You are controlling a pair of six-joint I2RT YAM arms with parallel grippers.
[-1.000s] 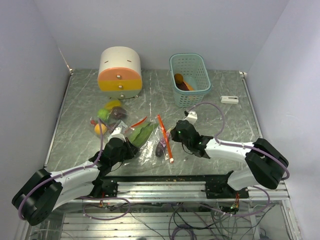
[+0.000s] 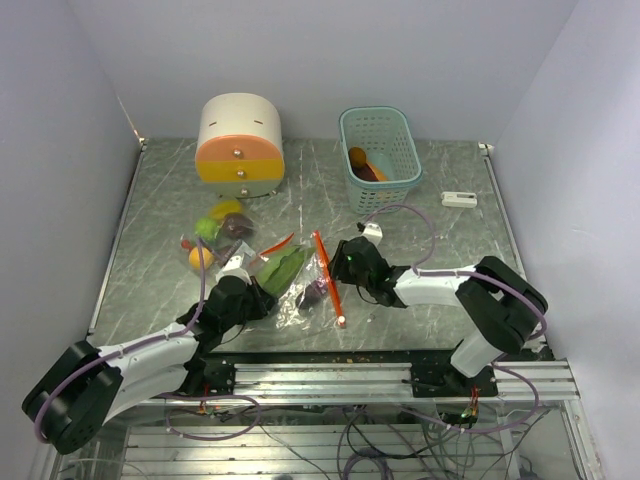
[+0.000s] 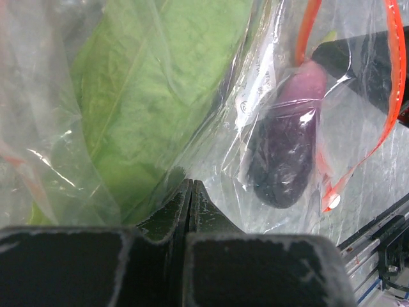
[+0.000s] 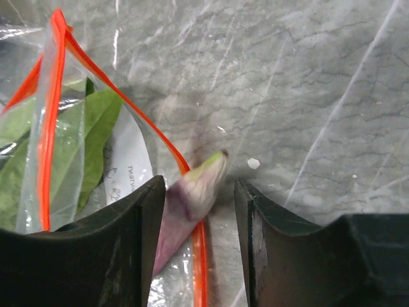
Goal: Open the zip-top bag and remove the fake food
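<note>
The clear zip bag (image 2: 290, 312) lies on the table, its orange-edged mouth (image 2: 328, 280) toward the right. Inside it a green leaf (image 3: 160, 96) shows through the plastic. A purple eggplant (image 3: 284, 150) lies at the mouth, its pale stem end (image 4: 195, 192) poking out past the orange edge. My left gripper is shut on the bag's plastic beside the leaf; the pinched part is mostly hidden. At the mouth, my right gripper is part open, with the eggplant's stem end between its fingers, nearer the left one.
More food, including an orange (image 2: 201, 258) and a green piece (image 2: 207, 228), sits at the bag's far left. A teal basket (image 2: 352, 180) holding a few items stands at the back, and a drawer box (image 2: 240, 150) at the back left. Right of the bag the table is clear.
The right gripper has shifted left over the bag's orange edge, and the eggplant has slid slightly left into the bag. The left arm has stayed in place.
</note>
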